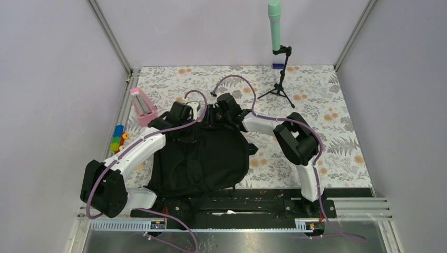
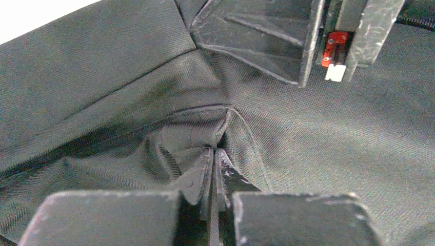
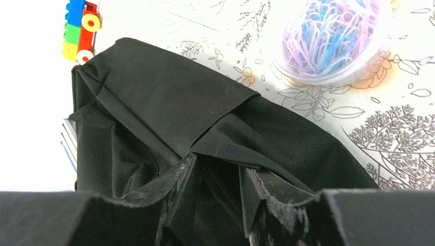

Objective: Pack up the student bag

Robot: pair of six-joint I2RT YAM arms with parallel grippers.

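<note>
The black bag point(image 1: 211, 163) lies at the front middle of the table, under both arms. My left gripper is shut at a crease in the bag's fabric; whether cloth is between its tips is hard to see. My right gripper is at the bag's upper edge, fingers apart on either side of an opening with a zip visible; a fold of fabric lies just above the fingertips. Part of the other gripper's hardware shows at the top of the left wrist view.
A container of paper clips point(image 3: 333, 41) sits beside the bag. Toy blocks point(image 1: 117, 138) and a pink case point(image 1: 143, 108) stand at the left. A black tripod point(image 1: 279, 89) with a green top stands back right. The table's right side is otherwise clear.
</note>
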